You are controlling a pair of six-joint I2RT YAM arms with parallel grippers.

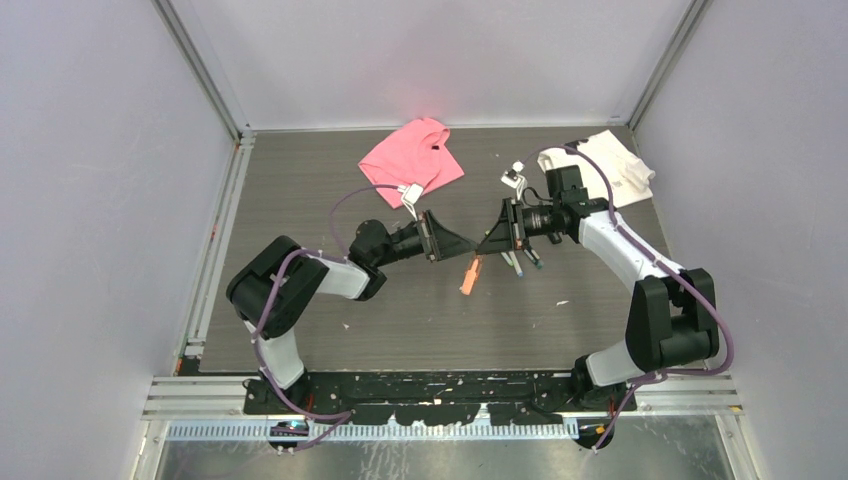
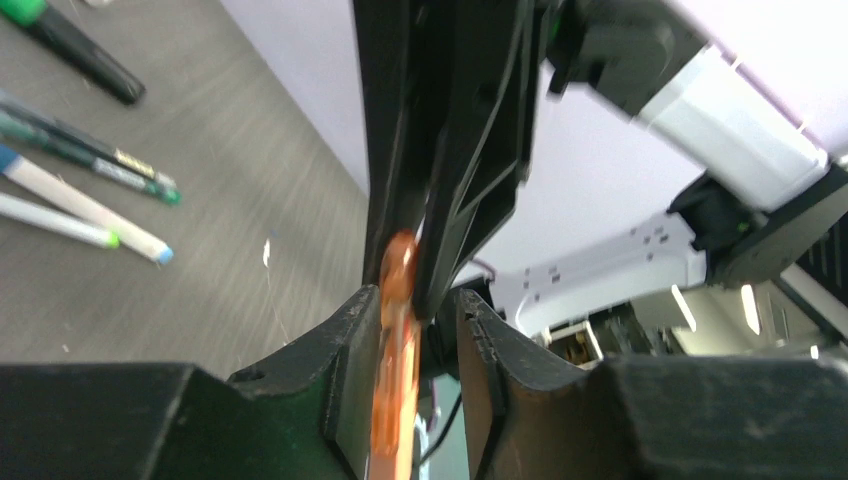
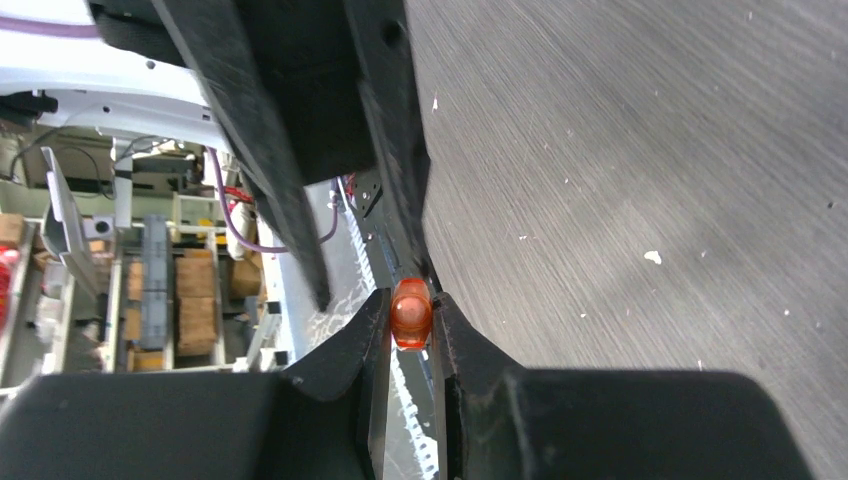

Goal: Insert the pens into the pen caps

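Note:
An orange pen (image 1: 468,277) hangs between the two grippers, near table centre. My right gripper (image 1: 483,247) is shut on its upper end; its orange tip (image 3: 411,315) pokes up between the fingertips. My left gripper (image 1: 468,245) is beside it, part open; in the left wrist view the orange body (image 2: 390,410) runs down between and beyond its fingers. Several pens and markers, such as a blue-capped white pen (image 2: 95,215), lie on the table behind.
A pink cloth (image 1: 410,160) lies at the back centre, a white cloth (image 1: 615,170) at the back right. The front and left of the tabletop (image 1: 420,330) are clear.

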